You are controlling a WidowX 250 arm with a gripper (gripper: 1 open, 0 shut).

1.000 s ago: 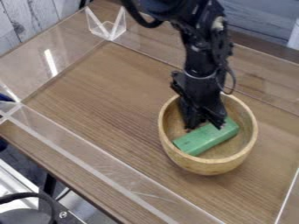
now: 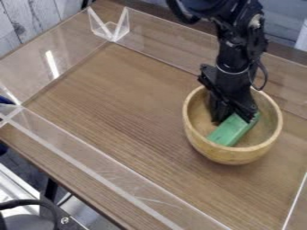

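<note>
A wooden bowl (image 2: pixel 206 144) sits on the right half of the table, with a green rectangular block (image 2: pixel 229 129) lying tilted inside it. My black gripper (image 2: pixel 228 110) reaches down from the top into the back of the bowl, at the upper end of the block. Its fingertips are dark and partly hidden, so whether anything is between them does not show.
The wooden table (image 2: pixel 108 108) is clear to the left and in front of the bowl. A clear plastic bracket (image 2: pixel 109 25) stands at the back left edge. Black cables (image 2: pixel 27 210) lie at the lower left corner.
My gripper has moved to the right along with the top of the arm. The bowl has shifted slightly right and up, and the block in it now lies more steeply angled.
</note>
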